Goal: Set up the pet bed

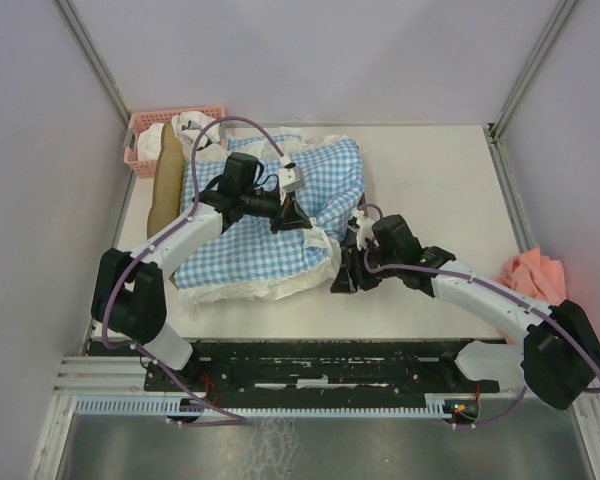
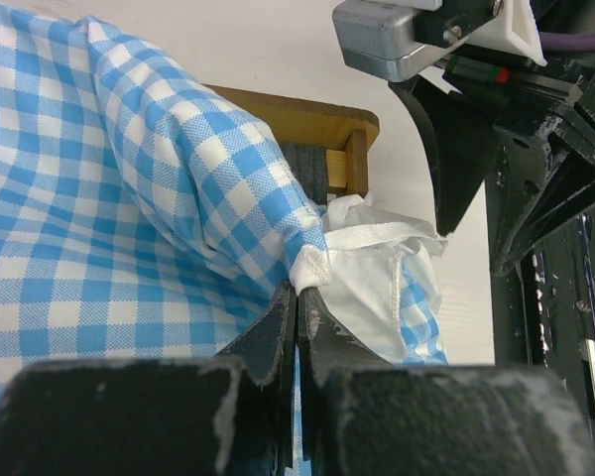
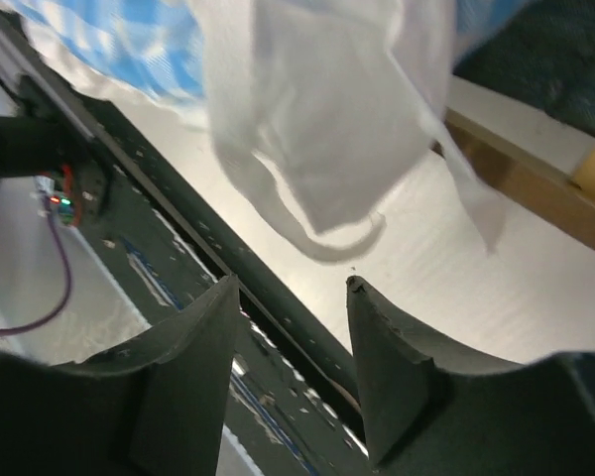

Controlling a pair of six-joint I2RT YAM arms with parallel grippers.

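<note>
A blue-and-white checked cloth (image 1: 250, 245) with a white edge covers most of a wooden bed frame (image 2: 327, 117). In the left wrist view, my left gripper is shut on a pinched fold of this cloth near the frame's corner. White edging (image 2: 369, 263) hangs loose to the right of that fold. My right gripper (image 1: 342, 284) stands over the table, just off the cloth's front right side. Its fingers (image 3: 203, 362) are apart in the right wrist view, with nothing between them and blurred white edging beyond the tips.
A pink basket (image 1: 132, 157) holding white cloth stands at the back left, against the frame's brown side panel (image 1: 167, 180). Crumpled pink cloth (image 1: 535, 277) lies at the right edge. Bare table (image 1: 445, 180) shows at the back right.
</note>
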